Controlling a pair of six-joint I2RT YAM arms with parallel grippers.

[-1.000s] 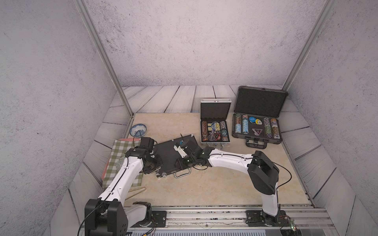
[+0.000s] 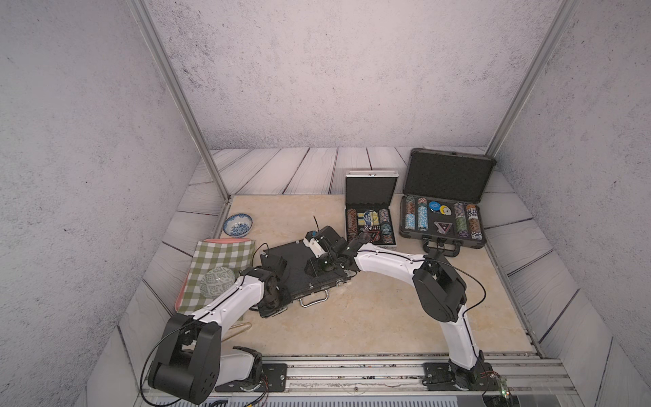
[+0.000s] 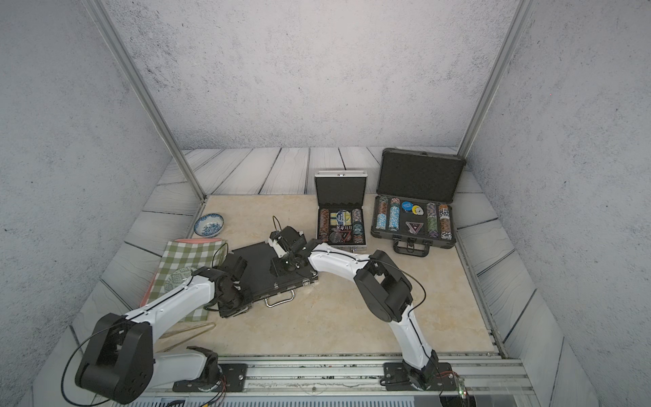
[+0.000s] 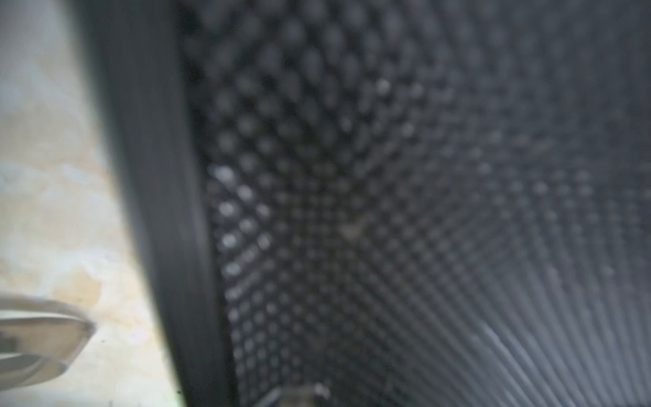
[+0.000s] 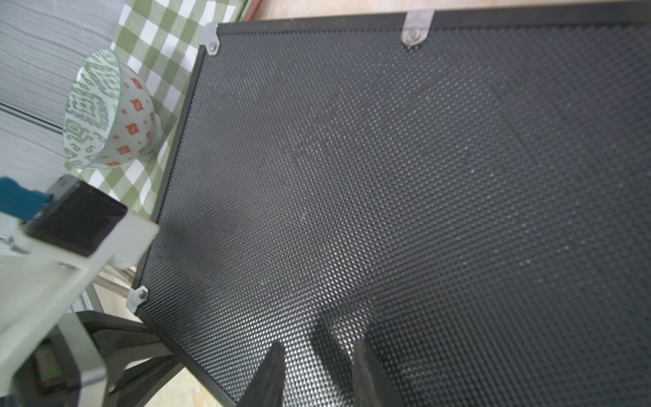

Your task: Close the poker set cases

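The left case (image 2: pixel 293 254) lies with its black dimpled lid down and its silver handle (image 2: pixel 314 299) toward the front. My left gripper (image 2: pixel 271 305) is at its front left corner; its fingertips do not show and its fingers cannot be read. The lid (image 4: pixel 440 203) fills most of the left wrist view. Over the right part of the lid, my right gripper has its fingertips apart, with only lid surface between them. A small silver case (image 2: pixel 371 190) and a larger black case (image 2: pixel 451 173) stand with lids up, chips inside.
A green checked cloth (image 2: pixel 201 261) with a patterned bowl (image 5: pixel 115 112) is left of the closed-lid case. A blue-and-white bowl (image 2: pixel 238 224) stands behind the cloth. The front middle and right of the table (image 2: pixel 386 312) are free.
My left gripper has come forward and right, from the case's left side to its front left corner. The right gripper has shifted slightly back over the lid. Both open-lidded cases stay put.
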